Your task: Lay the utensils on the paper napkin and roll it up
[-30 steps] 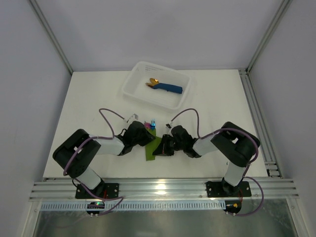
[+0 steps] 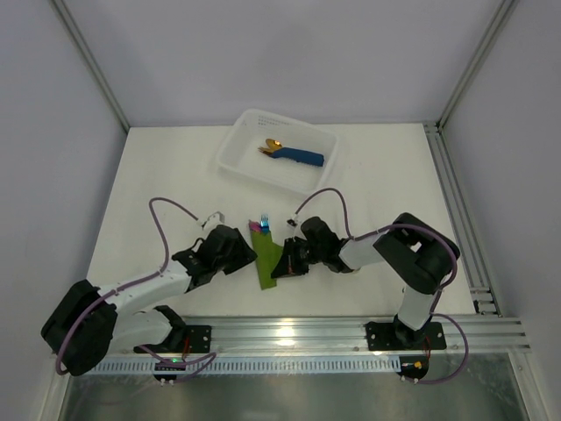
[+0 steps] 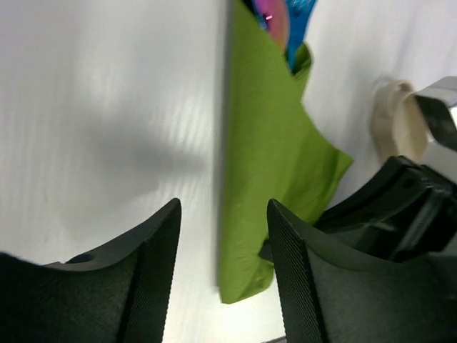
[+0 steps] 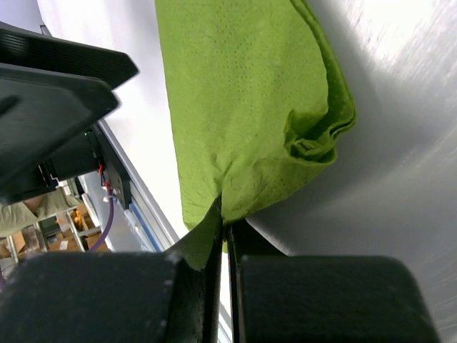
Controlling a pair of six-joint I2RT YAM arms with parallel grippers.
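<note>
A green napkin (image 2: 263, 262) lies folded into a narrow strip on the white table. Out of its far end stick a blue utensil (image 2: 265, 223) and a purple-pink one (image 3: 274, 18); the rest of them is hidden in the folds. My right gripper is shut on the napkin's near right edge, with green cloth pinched between its fingers. Just left of the strip hovers my left gripper, its fingers spread and only bare table and the napkin's edge behind the gap.
A white basket (image 2: 230, 158) stands behind the napkin, holding a dark blue item (image 2: 299, 155) and gold utensils (image 2: 273, 144). Table to the left and right is clear. The two grippers are close together at the strip.
My left gripper has come off the napkin, moving left and toward the front edge. The right gripper has hardly moved, still at the napkin's edge.
</note>
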